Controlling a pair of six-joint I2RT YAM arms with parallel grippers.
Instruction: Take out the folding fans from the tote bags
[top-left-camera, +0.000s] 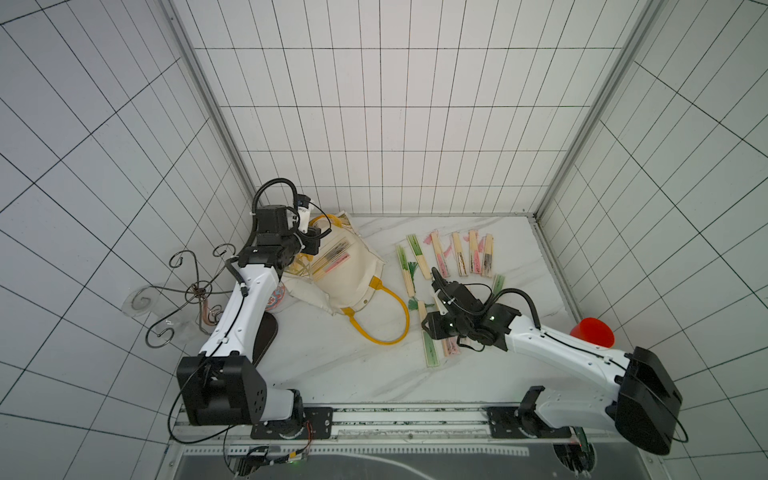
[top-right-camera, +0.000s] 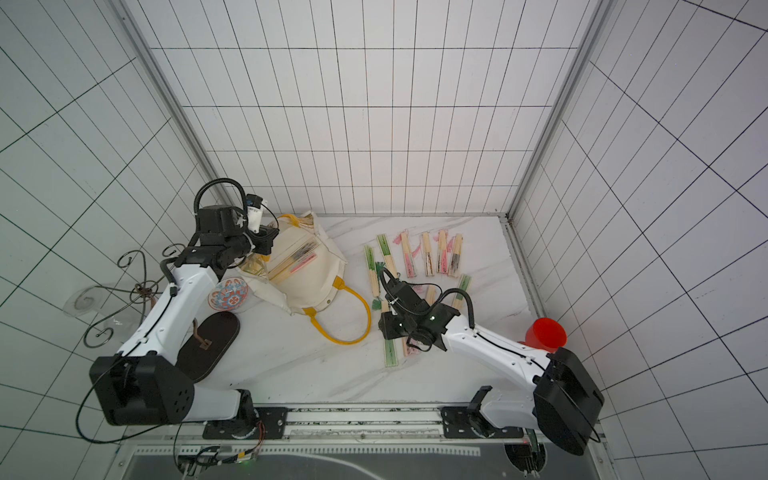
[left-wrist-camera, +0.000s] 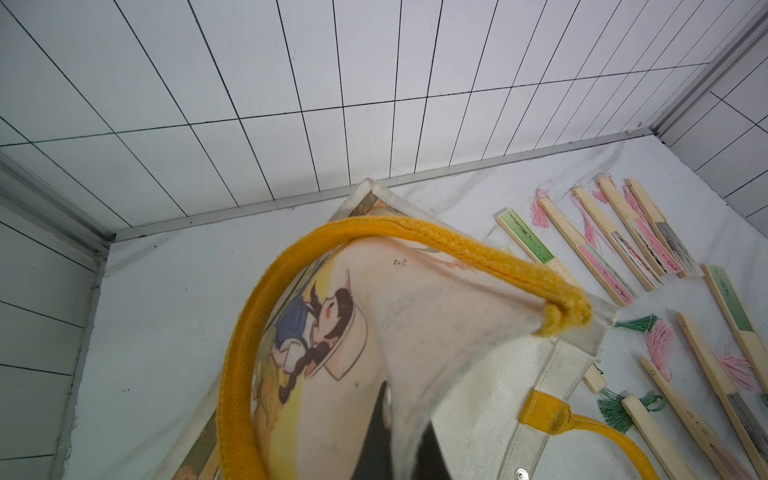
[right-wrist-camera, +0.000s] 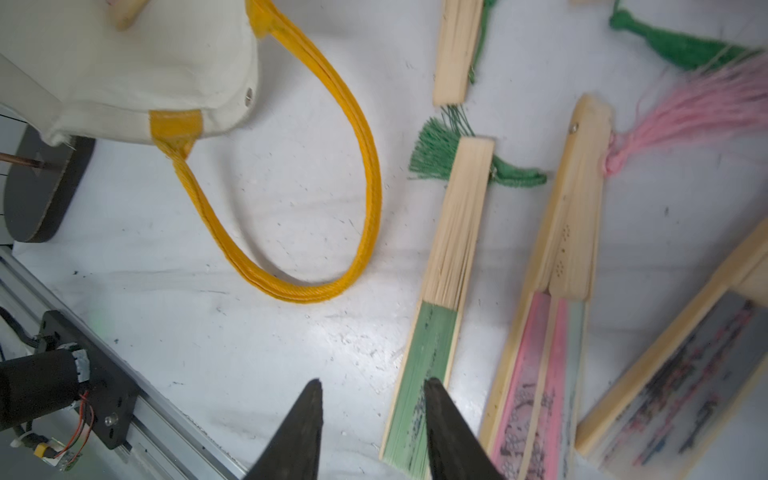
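The cream tote bag (top-left-camera: 357, 280) lies open at the left of the table, and folding fans (top-left-camera: 329, 260) show inside its mouth. My left gripper is shut on the bag's fabric edge, which rises between its fingers. Over the fans on the table, my right gripper is open with nothing between its fingers. A green folding fan (right-wrist-camera: 436, 336) lies below it. Beside that one is a pink fan (right-wrist-camera: 552, 320). Several more fans (top-right-camera: 425, 254) rest in a row toward the back.
The bag's yellow handle (right-wrist-camera: 369, 180) loops onto the table toward the fans. A red cup (top-right-camera: 545, 333) stands at the right edge. A dark oval board (top-right-camera: 209, 344) and a patterned round item (top-right-camera: 229, 293) lie at the left. The front middle of the table is clear.
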